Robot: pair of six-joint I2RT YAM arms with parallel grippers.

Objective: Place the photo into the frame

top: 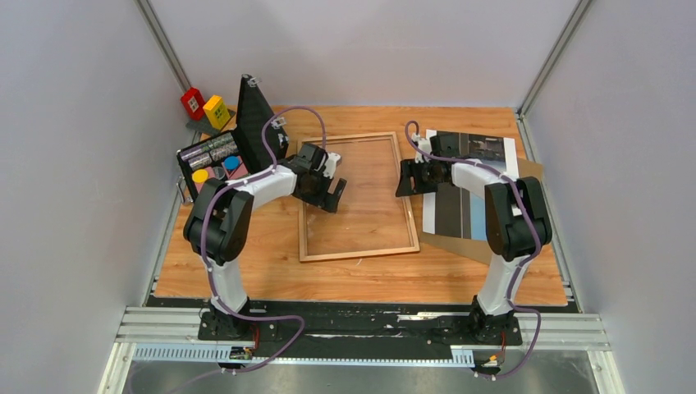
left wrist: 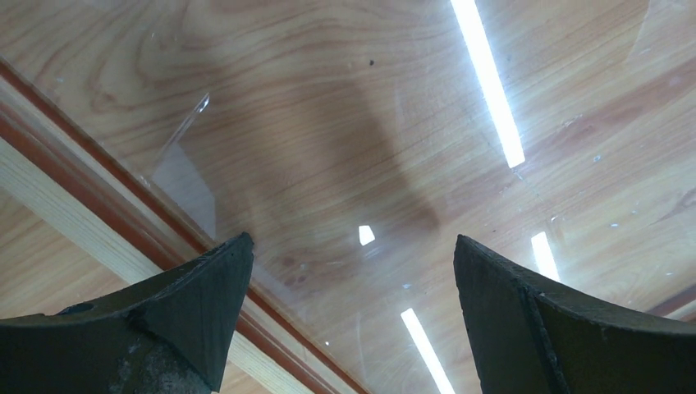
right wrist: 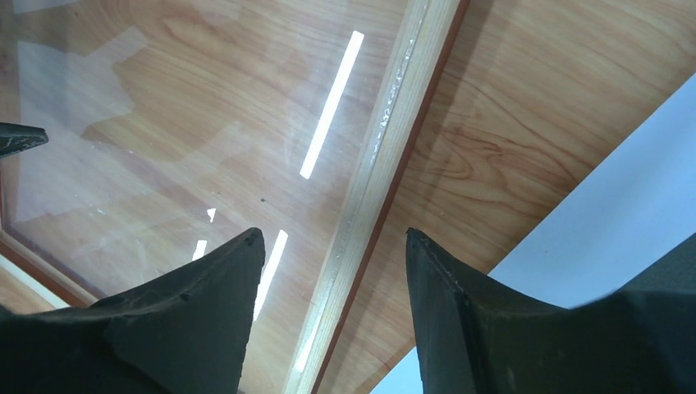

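Observation:
The wooden frame (top: 359, 254) lies in the middle of the table with a clear sheet (top: 361, 222) inside it. My left gripper (top: 332, 193) is open over the sheet, near the frame's left rail (left wrist: 74, 197). My right gripper is open above the right rail (right wrist: 368, 201), which runs between its fingers with no grip visible. The photo (top: 453, 213), dark with white borders and a blue strip, lies right of the frame on a brown board (top: 468, 249), partly hidden by my right arm.
An open black case (top: 254, 123) with bottles and coloured lids stands at the left, red (top: 193, 103) and yellow (top: 216, 112) blocks behind it. The front strip of table (top: 361, 283) is clear.

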